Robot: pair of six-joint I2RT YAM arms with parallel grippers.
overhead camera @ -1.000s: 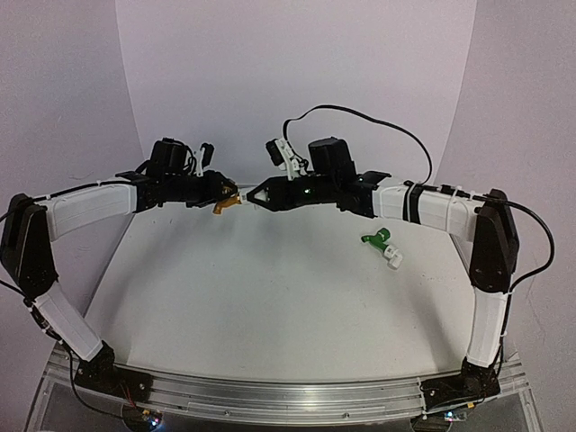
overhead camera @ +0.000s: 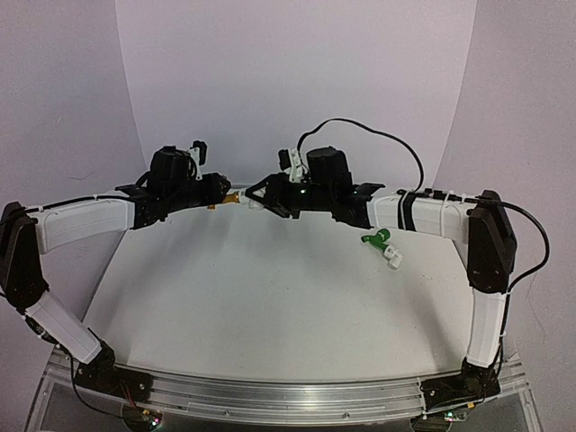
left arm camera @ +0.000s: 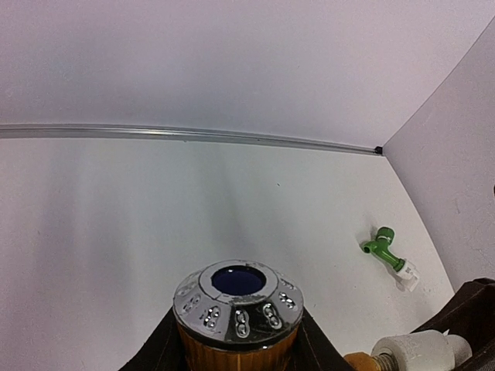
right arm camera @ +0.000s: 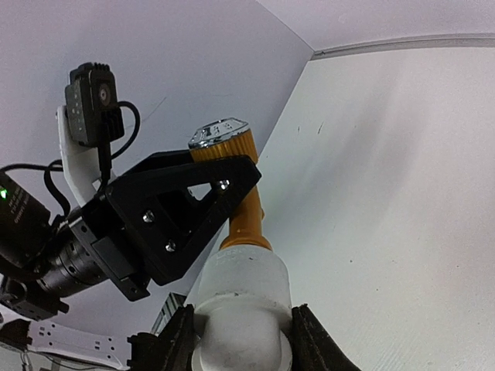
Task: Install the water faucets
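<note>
An orange faucet with a silver-capped knob is held high over the table; my left gripper is shut on it just below the cap. A white pipe fitting sits between the fingers of my right gripper, which is shut on it. Fitting and faucet are lined up end to end. In the left wrist view, some thread shows between the orange body and the white fitting. A green faucet with a white fitting on its end lies on the table at right.
The white table is bare apart from the green faucet. Walls close in the back and both sides, and a metal rail runs along the front. A loose black cable arches above the right arm.
The orange faucet has tilted a little in view; the left arm has shifted slightly.
</note>
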